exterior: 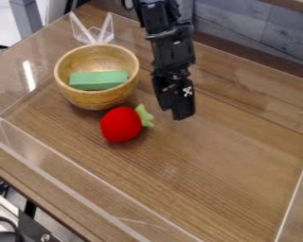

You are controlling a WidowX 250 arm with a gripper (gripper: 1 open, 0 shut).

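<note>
My gripper [177, 102] hangs open over the bare wooden table, right of a round wooden bowl [79, 94] that holds a green block [98, 80]. A red tomato-like object [120, 127] with a light green top lies on the table below the bowl, to the lower left of my gripper and apart from it. I see nothing held between the fingers, though they are small and dark in this view.
A clear plastic piece [94, 30] stands behind the bowl at the upper left. The table [204, 180] is clear to the right and front. A wooden ledge runs along the back right.
</note>
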